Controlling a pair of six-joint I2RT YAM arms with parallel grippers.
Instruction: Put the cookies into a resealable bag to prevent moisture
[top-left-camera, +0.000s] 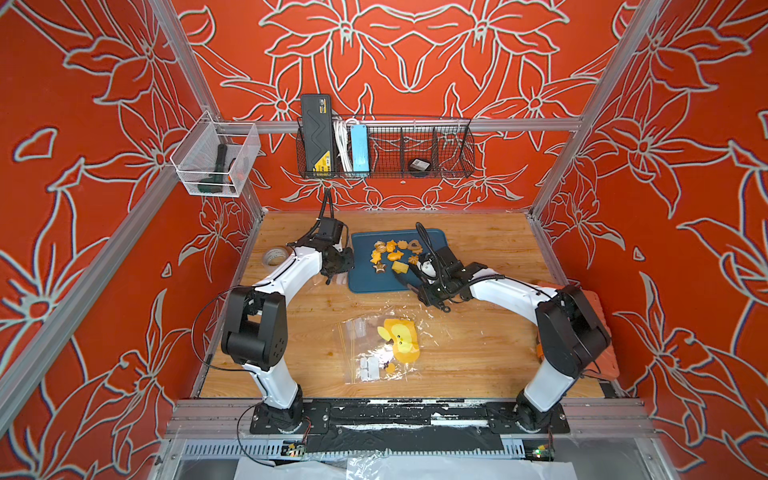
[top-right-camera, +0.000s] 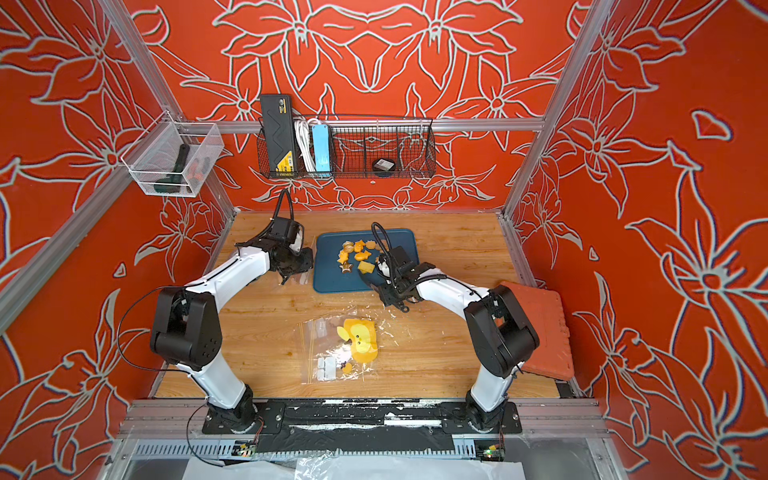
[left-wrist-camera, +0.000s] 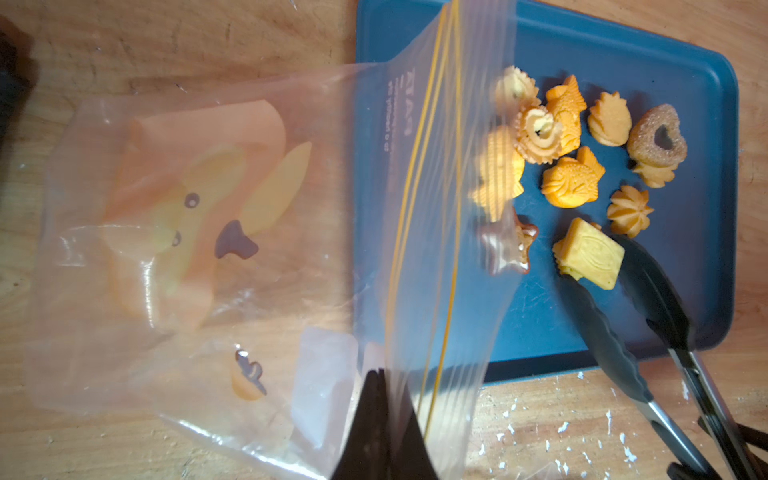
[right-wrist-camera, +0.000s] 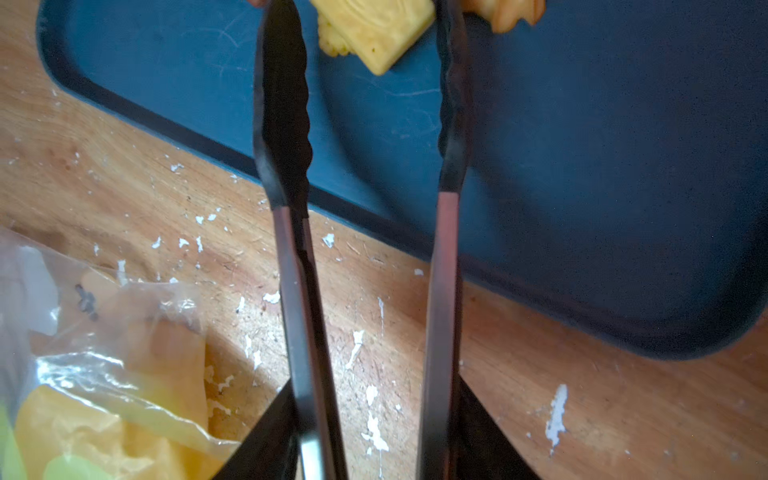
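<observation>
My left gripper is shut on the rim of a clear resealable bag (left-wrist-camera: 320, 264) with yellow zip lines. Its mouth overhangs the left side of the blue tray (left-wrist-camera: 648, 48), and a rabbit-print picture shows through it. Several cookies (left-wrist-camera: 572, 180) lie on the tray. My right gripper is part open on black-tipped metal tongs (right-wrist-camera: 445, 264). The parted tong tips straddle a yellow square cookie (left-wrist-camera: 590, 252) near the tray's front; whether they touch it I cannot tell. In the top left view the left gripper (top-left-camera: 342, 262) is left of the tray.
A second clear bag with a yellow rabbit print (top-left-camera: 404, 340) lies flat in front of the tray. A tape roll (top-left-camera: 276, 256) is behind the left arm, and an orange case (top-right-camera: 532, 328) stands at the right. Bare table lies right of the tray.
</observation>
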